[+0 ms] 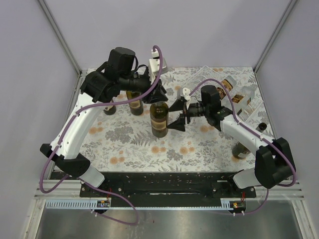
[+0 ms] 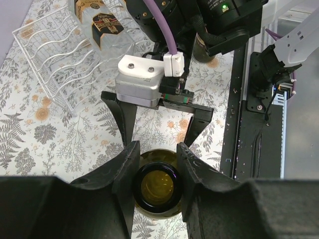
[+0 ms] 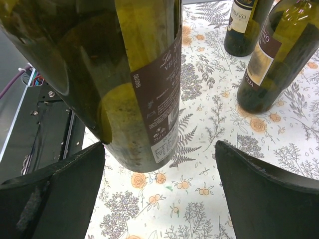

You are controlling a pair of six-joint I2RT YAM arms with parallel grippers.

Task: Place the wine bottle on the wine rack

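Observation:
My left gripper (image 1: 158, 95) is shut on the neck of a dark green wine bottle (image 1: 159, 119), which hangs near the middle of the table, base toward the front. From the left wrist view, the bottle's round mouth (image 2: 157, 187) shows between the fingers. Just right of the bottle, my right gripper (image 1: 174, 117) stands open, its fingers pointing at the glass. In the right wrist view the bottle's label and base (image 3: 144, 119) fill the upper left, close to the left finger (image 3: 82, 177); no grip there shows. The white wire wine rack (image 1: 199, 74) stands at the back right.
Clear bottles with dark labels (image 1: 226, 85) lie in the rack. Two more wine bottles stand at the back left, the nearer one (image 1: 135, 105) beside my left arm. Another bottle (image 1: 241, 150) is at the right edge. The front of the patterned tablecloth (image 1: 149, 160) is free.

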